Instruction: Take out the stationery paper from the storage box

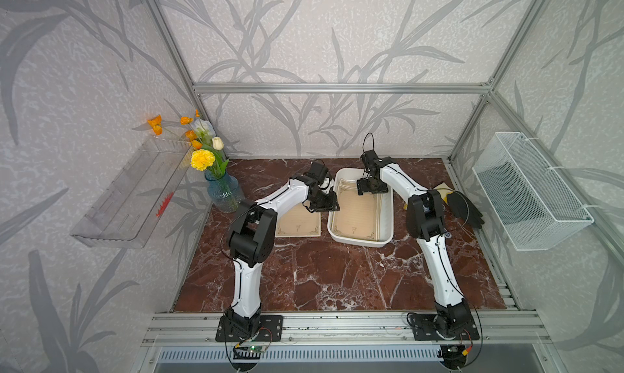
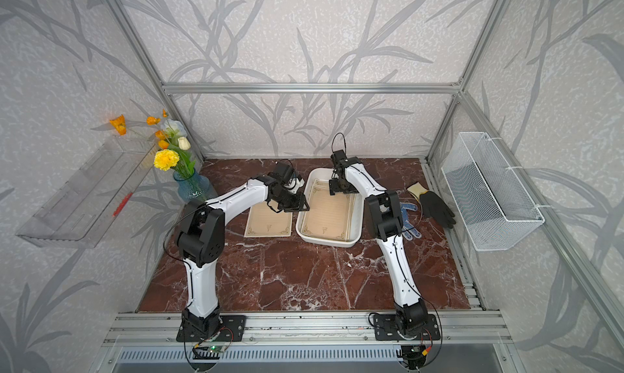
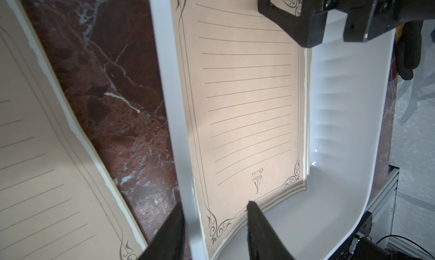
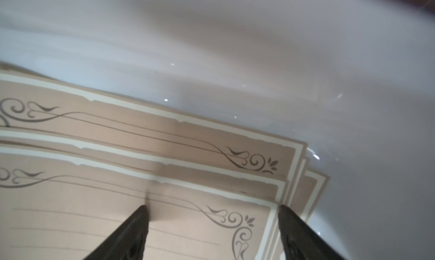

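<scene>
The white storage box (image 3: 337, 124) stands mid-table with a stack of cream lined stationery paper (image 3: 244, 96) inside. Sheets lie slightly offset at one end, their bordered edges showing in the right wrist view. Straddling the line of the box's left rim, my left gripper is partly open; the gap to the rim cannot be judged. My right gripper is open over the far end of the stack, close to its corner, holding nothing; contact with the paper is unclear. Outside the box, to its left, more stationery paper (image 1: 298, 223) lies on the table.
A blue vase (image 1: 224, 192) of flowers stands at the back left. Gloves (image 2: 436, 207) lie at the right. A clear bin (image 1: 133, 197) and a white mesh basket (image 1: 533, 194) hang on the side walls. The front table is free.
</scene>
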